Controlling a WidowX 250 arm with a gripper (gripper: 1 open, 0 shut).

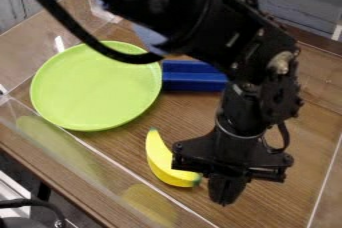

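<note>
A yellow banana (163,160) lies on the wooden surface near the front middle. My black gripper (225,186) hangs just to its right, pointing down, its fingers shut with nothing visible between them. The gripper body partly overlaps the banana's right end in the view, so I cannot tell whether they touch.
A green plate (94,107) lies at the left. Behind the arm is a blue tray (190,80). Clear low walls edge the wooden area, and bare wood (294,192) shows on the right.
</note>
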